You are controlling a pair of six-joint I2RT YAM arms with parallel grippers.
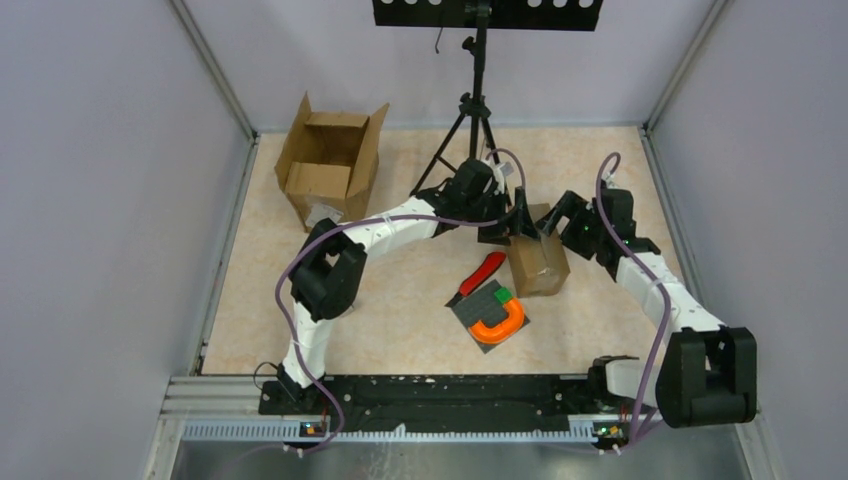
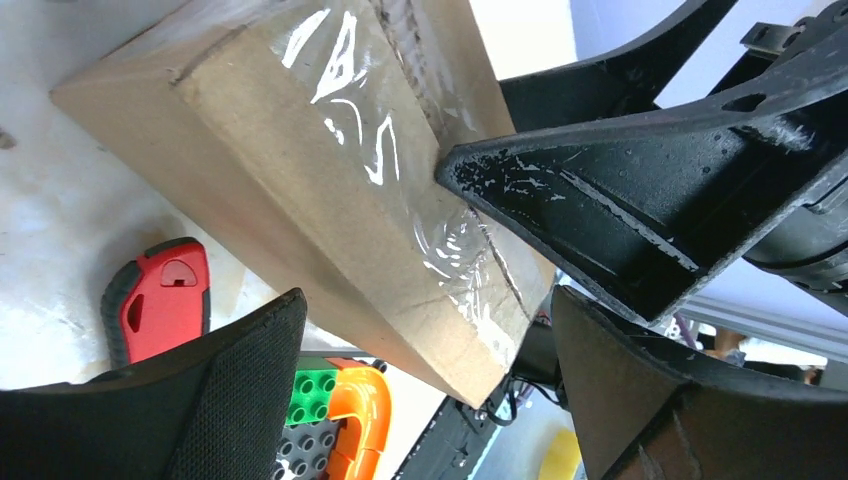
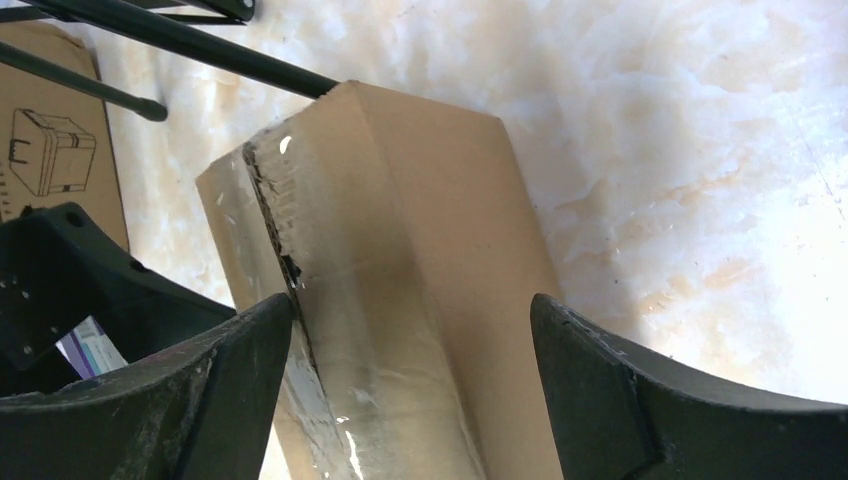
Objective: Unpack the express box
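Note:
The taped brown express box (image 1: 540, 265) stands on the table between my two grippers, with shiny tape along its upper seam. My left gripper (image 1: 520, 215) is at its far left edge; in the left wrist view the box (image 2: 330, 220) spans the gap between spread fingers. From the right comes my open right gripper (image 1: 567, 225), its fingers apart over the box (image 3: 400, 260) in the right wrist view. One right finger (image 2: 620, 190) lies close over the seam in the left wrist view. Whether any fingertip touches the cardboard is hard to tell.
A red utility knife (image 1: 481, 274) lies left of the box. Near it is a grey building plate (image 1: 470, 308) bearing an orange curved piece (image 1: 503, 323) and a green brick. An open empty carton (image 1: 322, 180) sits far left; a tripod (image 1: 477, 110) stands behind.

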